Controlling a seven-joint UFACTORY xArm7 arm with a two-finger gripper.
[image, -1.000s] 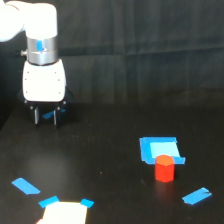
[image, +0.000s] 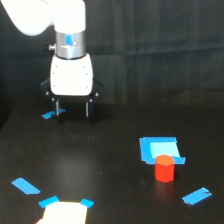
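High at the upper left of the camera view, my white gripper (image: 72, 106) hangs above the black table. Its two fingers point down and stand apart, with nothing between them, so it is open. A small red block (image: 164, 168) stands on the table at the lower right, far from the gripper. Just behind the block is a pale square (image: 163, 150) bordered by blue tape (image: 147, 151); the block overlaps its front edge in this view.
Strips of blue tape (image: 26, 186) mark the table at left and right. A pale item (image: 64, 213) with blue tape at its corners is cut off by the bottom edge. The middle of the table is clear. A dark curtain (image: 150, 50) hangs behind.
My gripper has moved right and somewhat up in the view, and its fingers look farther apart. The red block and the taped square have stayed in place.
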